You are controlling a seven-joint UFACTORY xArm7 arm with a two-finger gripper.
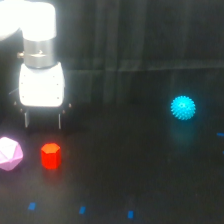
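Observation:
At the upper left, my white gripper (43, 122) points down with its two thin dark fingers apart. Nothing shows between them, so it stands open. Below and slightly right of its middle, a small red faceted block (51, 156) rests on the dark table. A pink faceted ball (9, 154) lies left of the block, close to the frame's left edge. Far off to the right is a cyan spiky ball (183, 108), well apart from the gripper.
Small blue marks (82, 210) dot the front of the dark tabletop (120, 165), with another blue mark (220, 134) at the right edge. Dark curtain-like cloth (130, 40) hangs behind. The middle and right front are clear.

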